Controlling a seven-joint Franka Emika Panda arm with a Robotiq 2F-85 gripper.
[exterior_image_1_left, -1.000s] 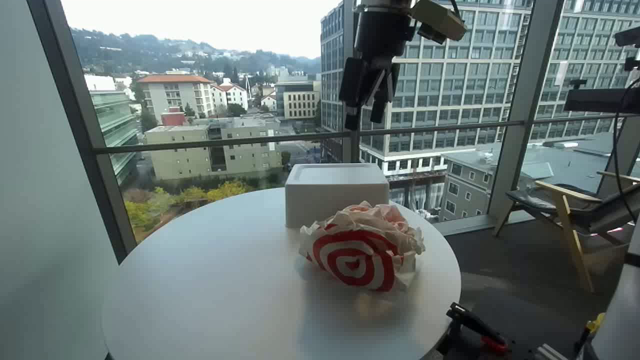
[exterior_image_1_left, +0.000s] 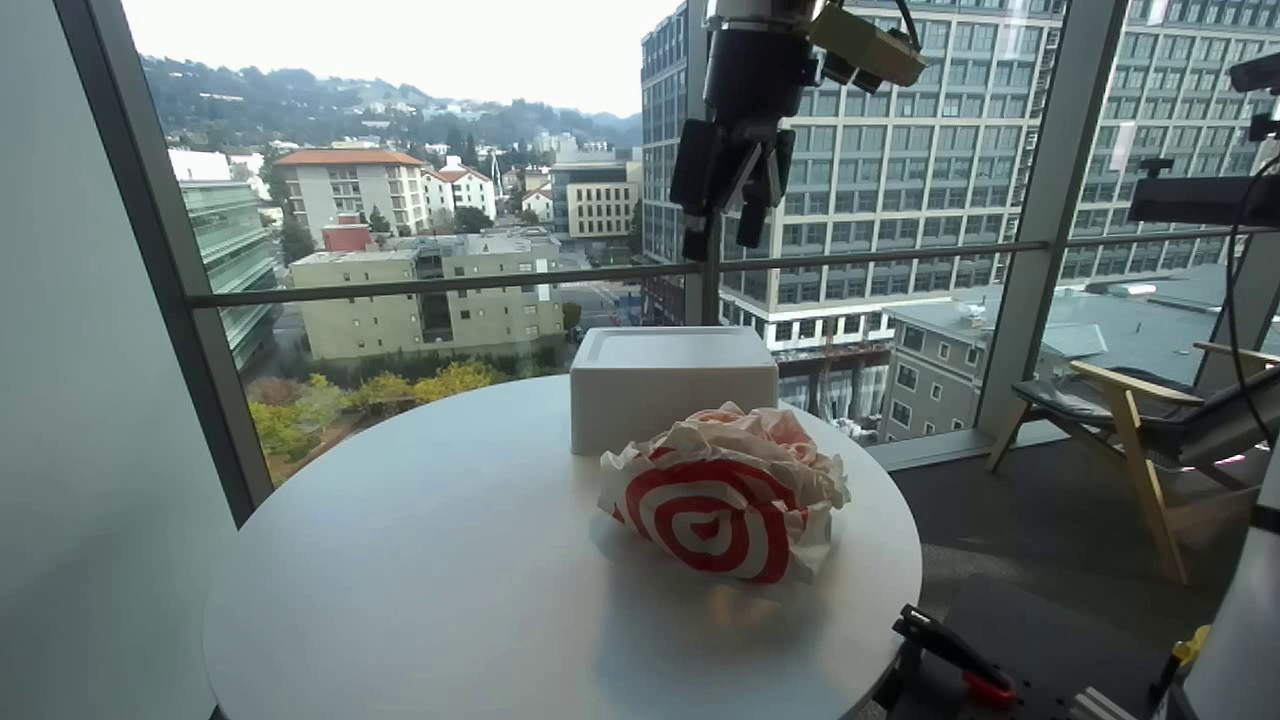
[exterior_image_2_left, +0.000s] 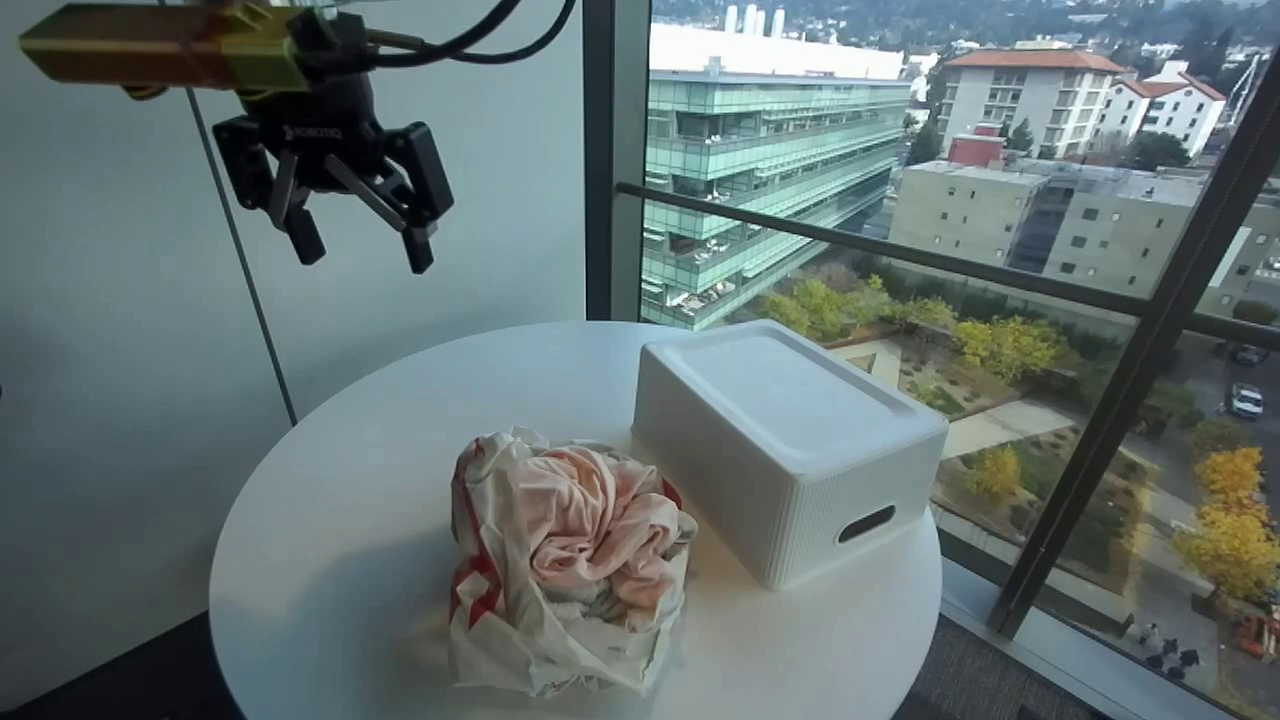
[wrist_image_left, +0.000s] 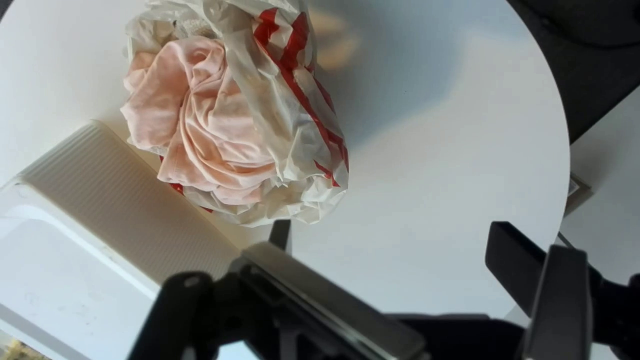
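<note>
A crumpled white plastic bag (exterior_image_1_left: 636, 480) with red rings on its side rests on the round white table (exterior_image_1_left: 396, 540). Bunched pink cloth (exterior_image_2_left: 588, 510) fills the bag's open mouth and also shows in the wrist view, where the cloth (wrist_image_left: 198, 120) lies at upper left. Behind the bag in exterior view 1 is a white box (exterior_image_2_left: 780, 468) with a ribbed side and a hand slot. High over the table hangs my gripper (exterior_image_2_left: 368, 258), open, with only air between its fingers. In the wrist view its fingers (wrist_image_left: 516, 264) spread wide above bare tabletop.
Large windows with dark frames (exterior_image_1_left: 1068, 180) surround the far side. A wooden chair (exterior_image_1_left: 1128, 420) stands on the floor at right. Much of the table's left part in exterior view 1 is clear.
In exterior view 1 my gripper has shifted very slightly to the left. The bag, cloth and box have stayed in place.
</note>
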